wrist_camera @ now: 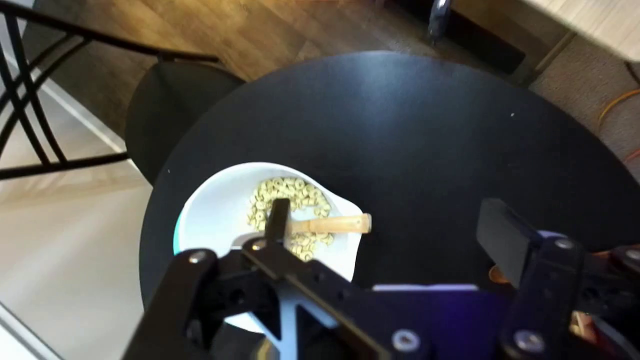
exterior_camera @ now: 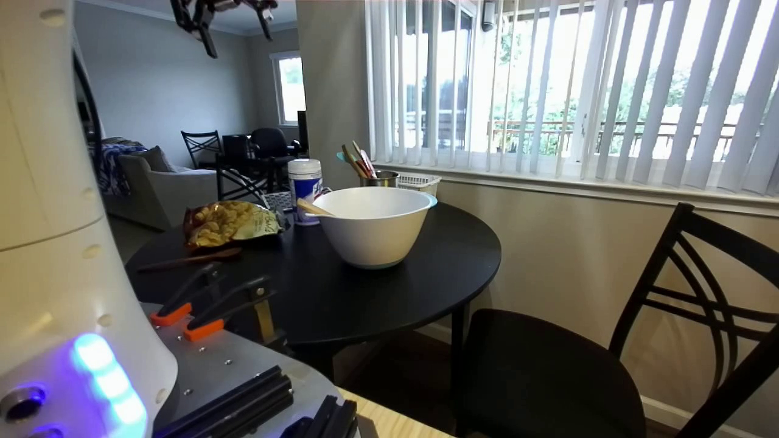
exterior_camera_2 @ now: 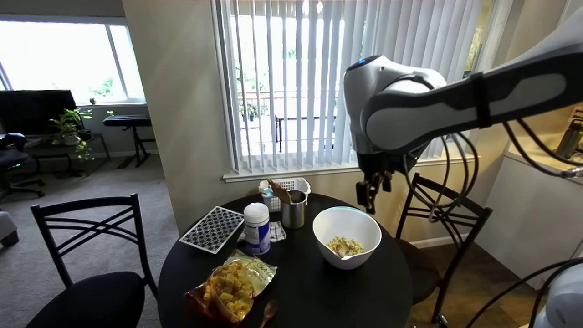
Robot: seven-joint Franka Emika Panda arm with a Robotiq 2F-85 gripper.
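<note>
My gripper is open, its fingers wide apart with nothing between them. From the side, the gripper (exterior_camera_2: 372,192) hangs above the table, higher than the white bowl (exterior_camera_2: 345,216). One finger (wrist_camera: 277,221) covers part of the bowl's inside in the wrist view. Ring-shaped cereal (wrist_camera: 286,193) lies in the bowl along with a wooden spoon (wrist_camera: 336,224), whose handle rests across the rim. At the top of exterior view 1, only the lower part of the gripper (exterior_camera: 239,40) shows.
Beside the bowl stand a wipes canister (exterior_camera_2: 257,229), a metal utensil cup (exterior_camera_2: 294,210) and a white basket (exterior_camera_2: 300,186). An open snack bag (exterior_camera_2: 235,289) and another spoon (exterior_camera_2: 269,311) lie toward the table's near side. Bare black tabletop (wrist_camera: 414,138) surrounds part of the bowl.
</note>
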